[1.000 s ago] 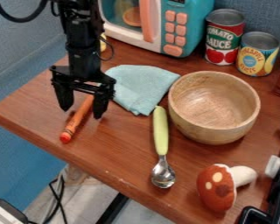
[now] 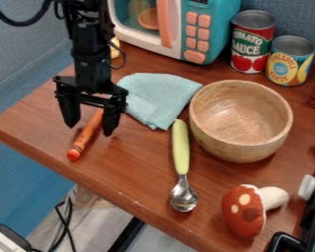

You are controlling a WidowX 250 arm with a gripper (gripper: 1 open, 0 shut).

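My black gripper (image 2: 91, 120) stands open over the left part of the wooden table, its two fingers straddling the upper end of an orange carrot-like stick (image 2: 83, 139). The stick lies slanted on the table, its lower end toward the front edge. A folded light-blue cloth (image 2: 160, 95) lies just right of the gripper.
A wooden bowl (image 2: 242, 139), a green-handled spoon (image 2: 181, 179) and a toy mushroom (image 2: 246, 208) occupy the right. A toy microwave (image 2: 181, 27), tomato can (image 2: 251, 44) and second can (image 2: 290, 64) stand behind. Dark objects line the right edge. The front-left table is clear.
The gripper has shifted only slightly around the stick's upper end. Everything else stays where it was.
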